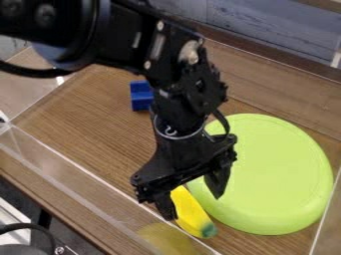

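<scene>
My black gripper is low over the table with its fingers open, directly above a yellow banana-like toy with a green tip. The toy's upper end is hidden behind the gripper. A large green round plate lies to the right, partly behind the gripper.
A blue block sits at the back left, partly hidden by the arm. Clear plastic walls edge the wooden table at the front and sides. Bare table is free left of the gripper.
</scene>
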